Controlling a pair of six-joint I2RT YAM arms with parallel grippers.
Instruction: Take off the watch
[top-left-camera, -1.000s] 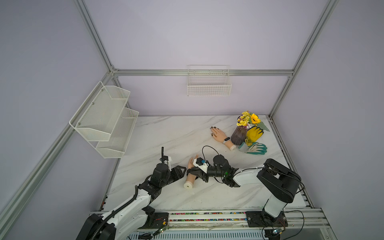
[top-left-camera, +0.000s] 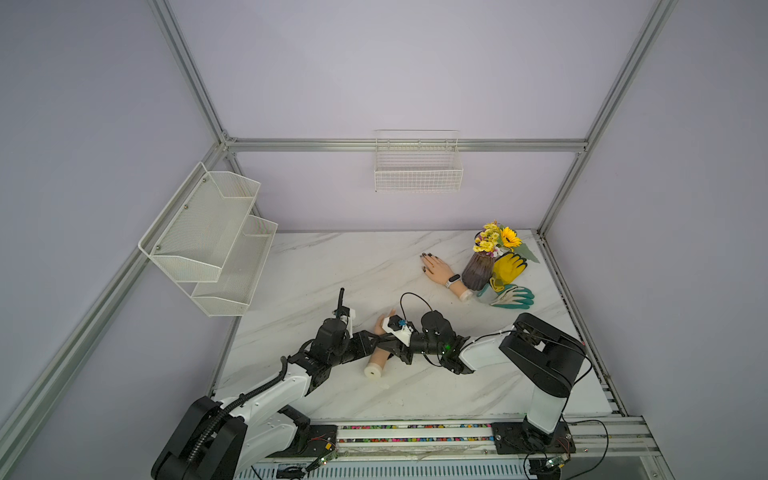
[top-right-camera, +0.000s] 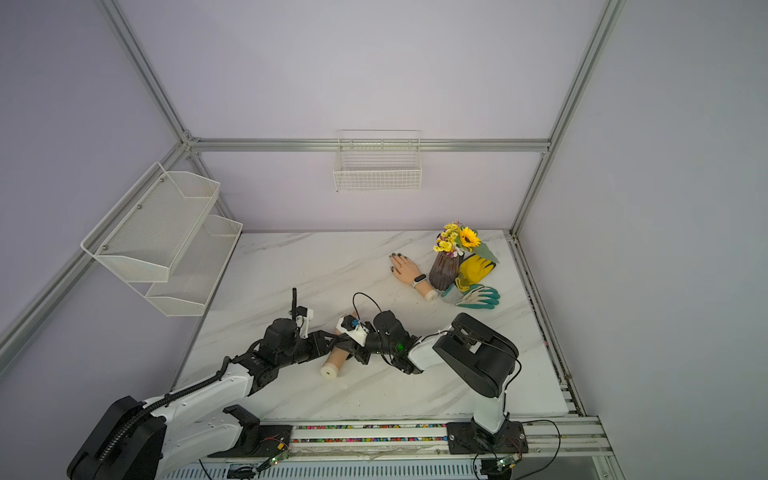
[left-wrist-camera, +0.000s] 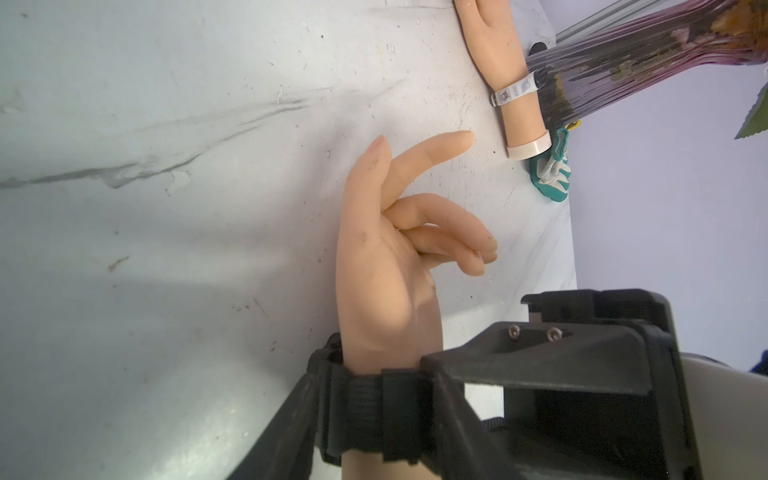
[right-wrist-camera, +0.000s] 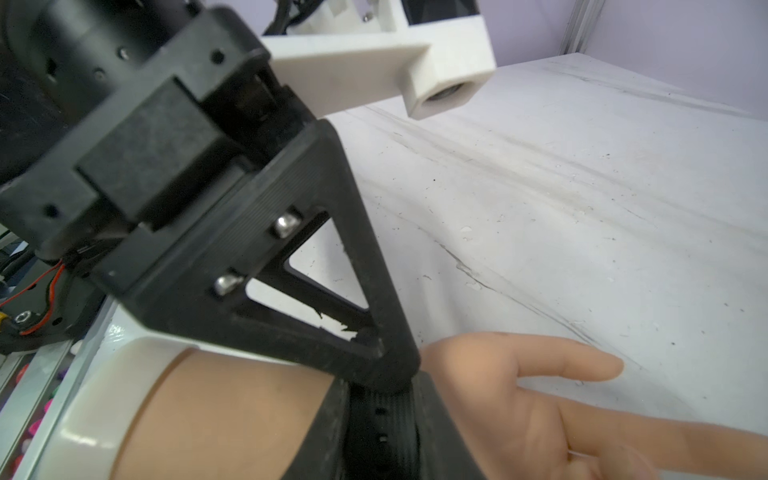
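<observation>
A mannequin hand lies at the table's front middle with a black watch round its wrist. My left gripper is at the band, its fingers apart on either side, blurred at the bottom of the left wrist view. From the other side my right gripper is shut on the watch band, its black body partly covering the wrist in both top views. In the right wrist view the band shows below my left gripper's frame.
A second hand with a silver-edged watch lies behind, beside a flower vase and gloves. Wire racks hang on the left and back walls. The table's left part is clear.
My left arm has moved right and slightly up in the top left view, up to the watch. My right arm shifted slightly left.
</observation>
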